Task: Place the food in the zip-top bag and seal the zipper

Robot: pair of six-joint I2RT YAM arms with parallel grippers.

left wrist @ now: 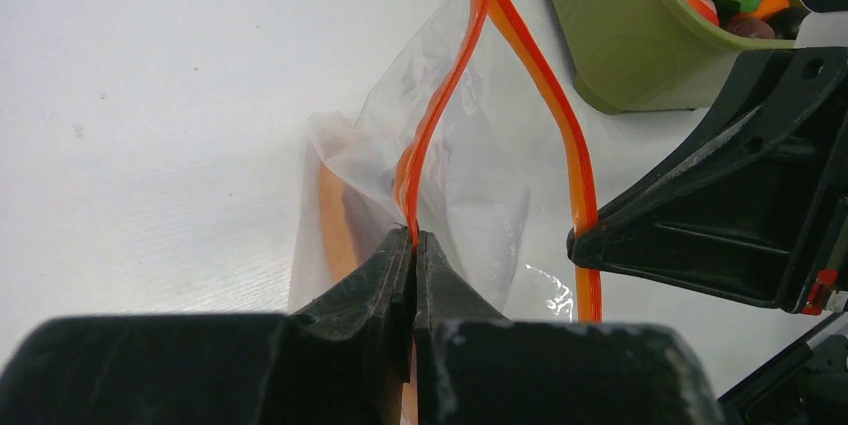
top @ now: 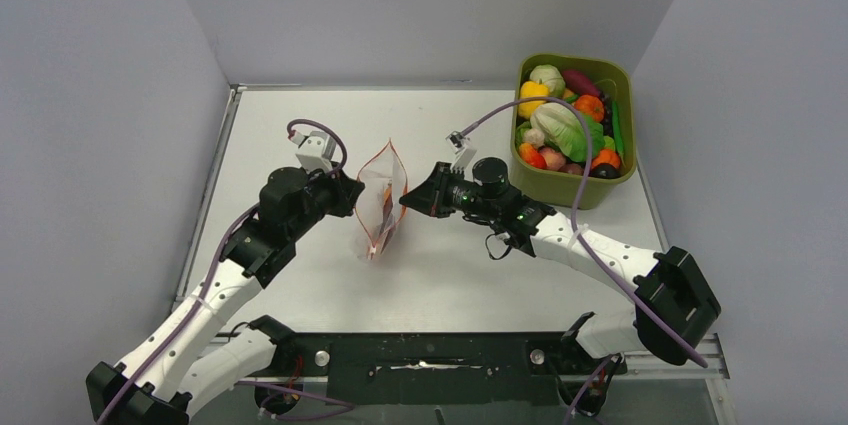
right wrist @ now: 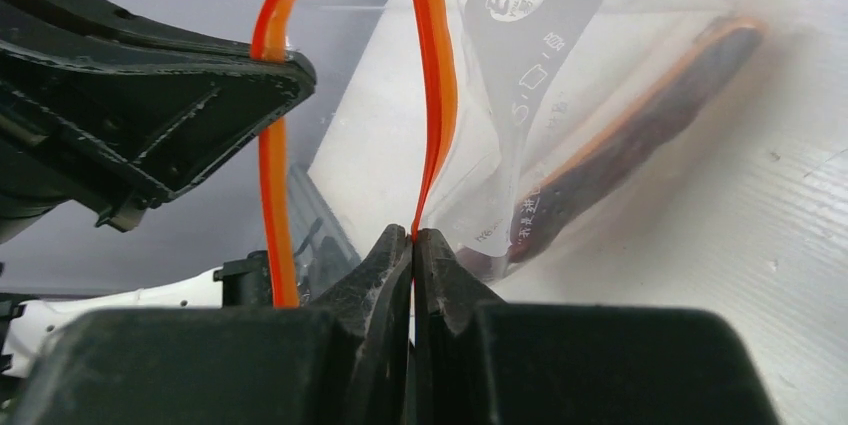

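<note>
Between my two arms hangs the clear zip top bag [top: 376, 207], its mouth spread apart along an orange zipper rim [left wrist: 566, 125]. My left gripper is shut on one side of that rim, and my right gripper is shut on the opposite side. Inside the bag, long food with a dark face and an orange edge [right wrist: 640, 130] shows through the plastic in the right wrist view. An orange-brown piece [left wrist: 336, 220] shows through it in the left wrist view. The zipper stands open between the grippers.
A green bin [top: 575, 188] full of vegetables stands at the back right, behind my right arm. White table [top: 300, 285] lies clear around the bag, with grey walls at the back and sides.
</note>
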